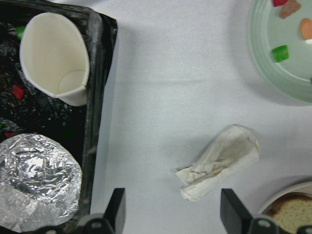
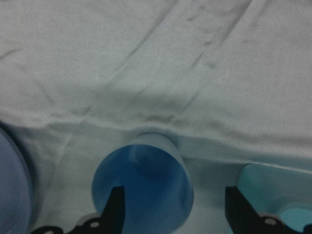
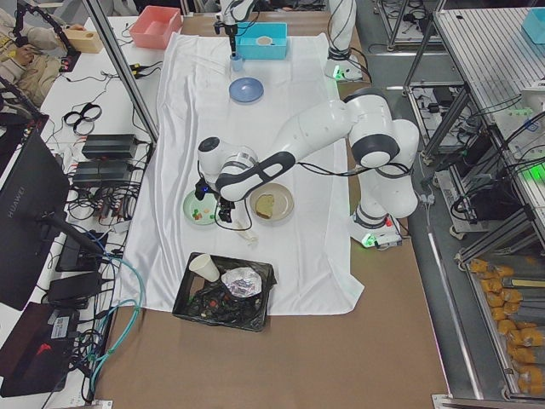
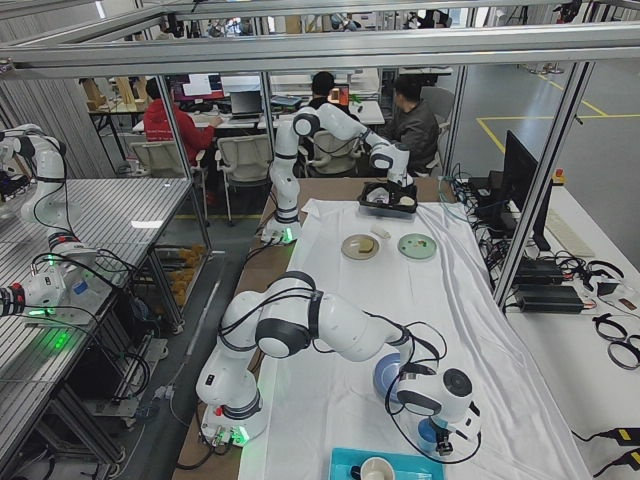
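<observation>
My left gripper is open above the white cloth. Below it lie a crumpled paper item (image 1: 217,163), a green plate (image 1: 263,58) with small food pieces and a plate with bread (image 1: 290,214). The black bin (image 1: 100,63) holds a white cup (image 1: 53,58), crumpled foil (image 1: 36,183) and small bits. My right gripper is open over a blue cup (image 2: 141,185), between a blue plate (image 2: 12,185) and a turquoise tray (image 2: 273,187).
The middle of the cloth (image 3: 255,136) is largely clear. A pink container (image 3: 155,25) sits on the side table, beside a metal frame post, cables and monitors along the edge.
</observation>
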